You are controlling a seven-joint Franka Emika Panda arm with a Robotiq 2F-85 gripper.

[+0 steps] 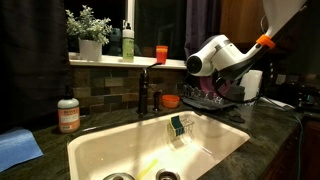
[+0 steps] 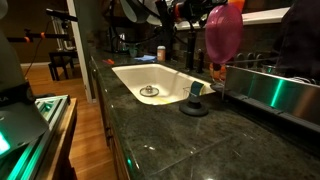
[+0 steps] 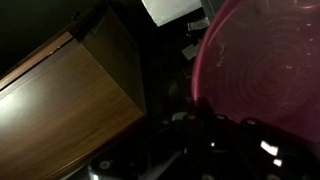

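A pink, see-through round dish [image 3: 265, 65] fills the upper right of the wrist view. My gripper is shut on its rim, though the dark image makes the fingertips hard to make out. In exterior view 2 the same pink dish [image 2: 225, 33] hangs on edge, clear of the counter, near the dish rack. The arm hides most of it in exterior view 1.
The white sink [image 1: 120, 150] has a small caddy [image 1: 181, 125] on its back wall. A metal dish rack [image 2: 262, 88] stands along the wall. A dark stand [image 2: 195, 101] sits on the counter [image 2: 190, 145], whose front part is bare. A soap bottle [image 1: 68, 112] stands left of the sink.
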